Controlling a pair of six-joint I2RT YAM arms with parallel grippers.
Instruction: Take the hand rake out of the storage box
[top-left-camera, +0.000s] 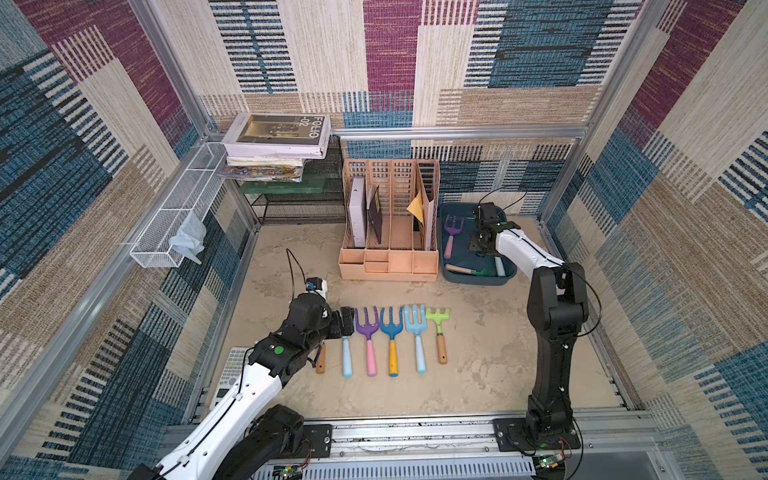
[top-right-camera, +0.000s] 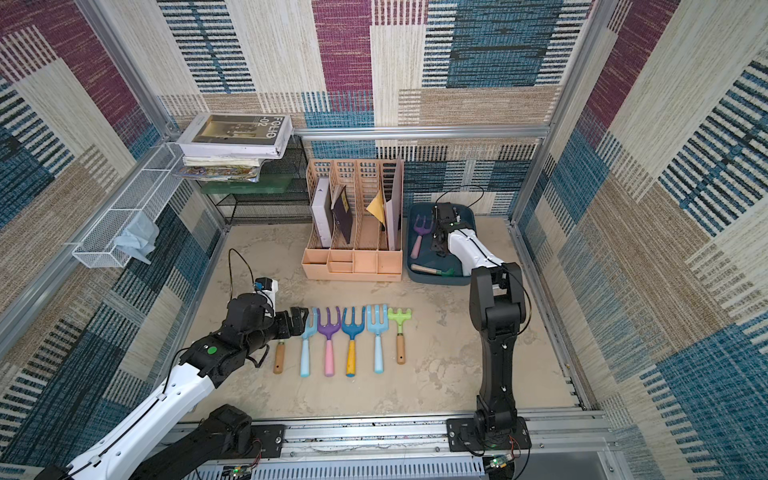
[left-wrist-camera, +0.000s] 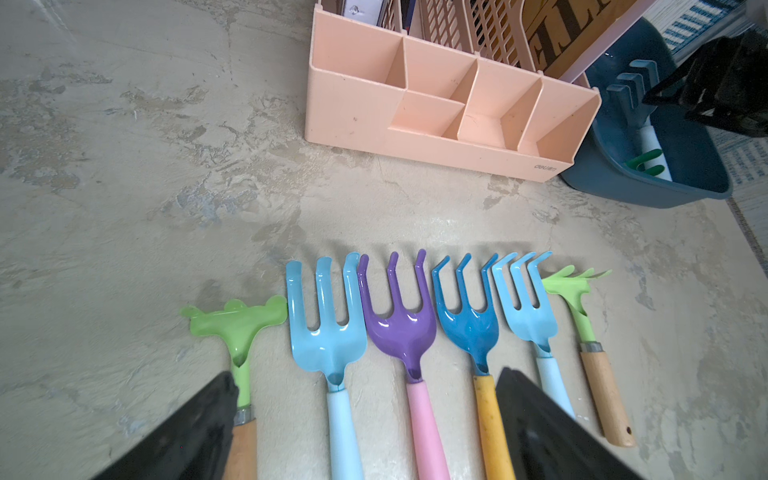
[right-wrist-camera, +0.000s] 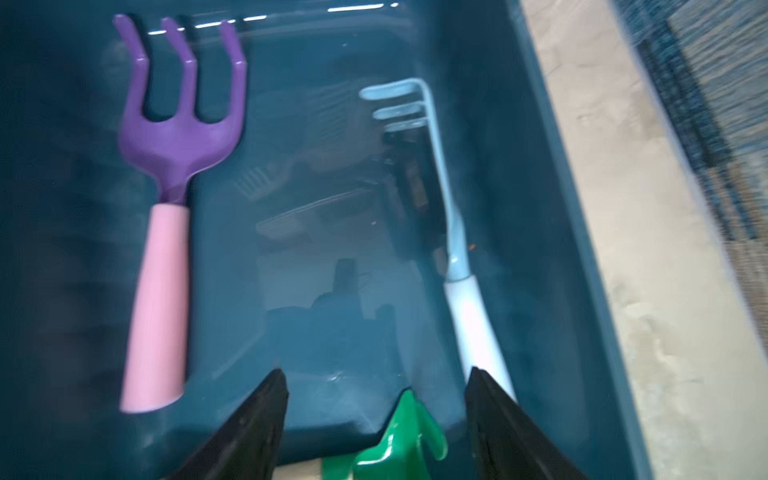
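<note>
My right gripper (top-left-camera: 485, 240) is over the dark teal storage box (top-left-camera: 452, 274), fingers apart with nothing between. Inside, the right wrist view shows a purple rake with pink handle (right-wrist-camera: 176, 152), a pale blue rake with white handle (right-wrist-camera: 472, 320) just beyond the right fingertips, and a green tool (right-wrist-camera: 392, 448) along the near side. My left gripper (top-left-camera: 340, 320) is open above a row of hand rakes on the table, among them a purple one (left-wrist-camera: 400, 328) and a blue one (left-wrist-camera: 468, 320).
A pink organizer (top-left-camera: 388, 272) with files stands left of the box. A wire rack with magazines (top-left-camera: 272, 136) is at back left, a white wire basket (top-left-camera: 160, 248) hangs on the left. The table's middle between organizer and rakes is clear.
</note>
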